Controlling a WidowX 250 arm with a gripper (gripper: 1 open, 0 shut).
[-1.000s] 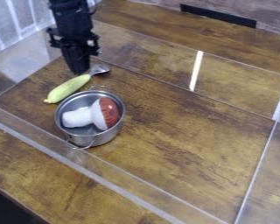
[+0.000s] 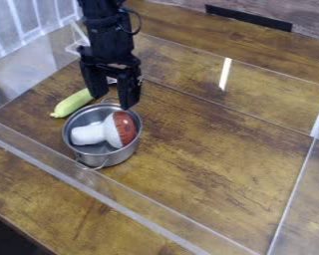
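Observation:
The black robot arm reaches down from the top left, its gripper [image 2: 109, 92] open just above the back of a steel pot [image 2: 129, 149]. Inside the pot lies a toy mushroom with a white stem [image 2: 89, 135] and a red cap. A pale yellow-green corn-like toy [image 2: 72, 103] lies on the wooden table to the left of the gripper, partly behind the pot. Nothing clearly shows between the fingers.
The wooden table [image 2: 229, 159] is clear to the right and front. Clear panels stand along the left and right edges. A small white strip [image 2: 225, 73] lies at the back right.
The arm has come down and forward from the back of the table to just above the pot. The pot, its contents and the yellow-green toy look unmoved.

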